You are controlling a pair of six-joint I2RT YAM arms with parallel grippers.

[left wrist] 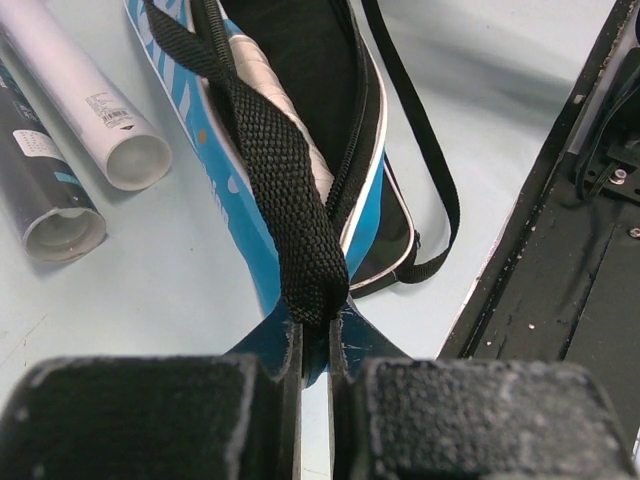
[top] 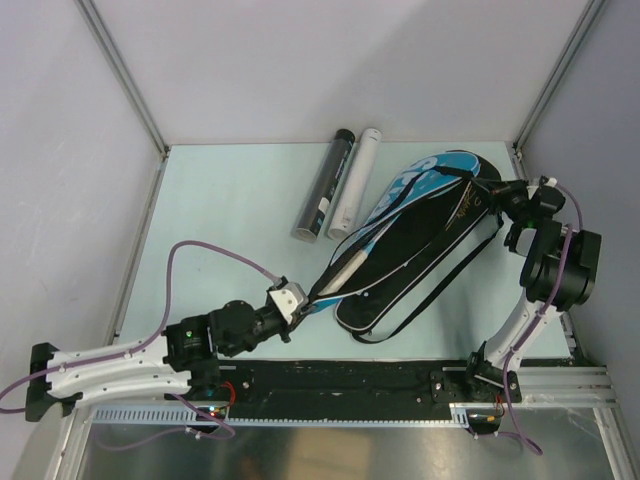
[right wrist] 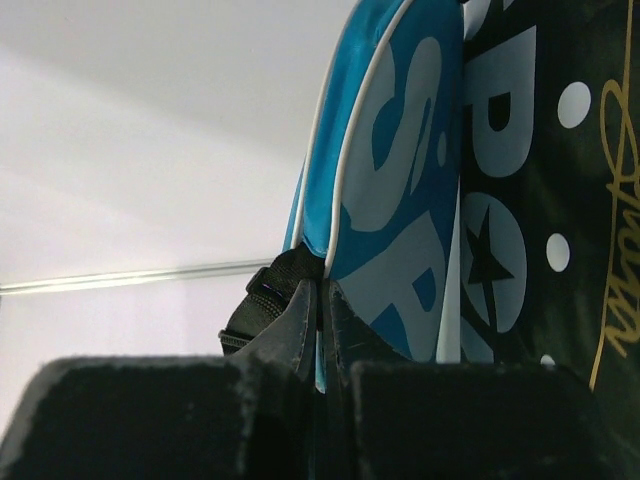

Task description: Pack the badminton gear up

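Note:
The blue and black badminton bag (top: 420, 240) lies diagonally across the right half of the table, partly open along its long zipper, with something pale visible inside. My left gripper (top: 298, 308) is shut on the bag's near end, where a black strap (left wrist: 285, 190) gathers. My right gripper (top: 495, 195) is at the bag's far end, shut at the blue edge beside a black fabric tab (right wrist: 262, 310); whether it pinches the edge is hard to see.
A dark tube (top: 324, 183) and a white tube (top: 355, 182) lie side by side left of the bag. The table's left half (top: 220, 220) is clear. A black strap trails along the bag's front right.

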